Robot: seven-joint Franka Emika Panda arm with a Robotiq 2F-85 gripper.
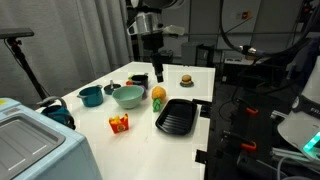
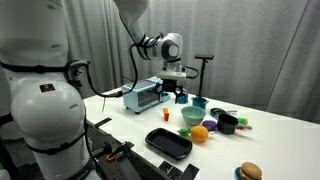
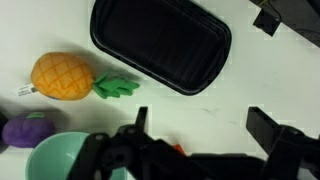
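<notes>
My gripper is open, with only bare white table showing between its two fingers. In exterior view 1 the gripper (image 1: 147, 66) hangs over the table, above the area of the green bowl (image 1: 128, 96) and the orange pineapple (image 1: 158, 93). A black rectangular tray (image 1: 178, 127) lies empty on the table. In the wrist view the tray (image 3: 160, 40) is beyond the fingers, while the pineapple (image 3: 62, 76) with its green leaves lies to the left. A purple item (image 3: 28, 129) and the green bowl (image 3: 60, 158) are partly cut off at lower left.
A red and yellow item (image 1: 118, 124) stands near a white-and-blue box (image 1: 40, 150). Farther back are a teal pot (image 1: 91, 96) and a black pan (image 2: 228, 123). A toy burger (image 2: 249, 171) sits apart. Table space around it is clear.
</notes>
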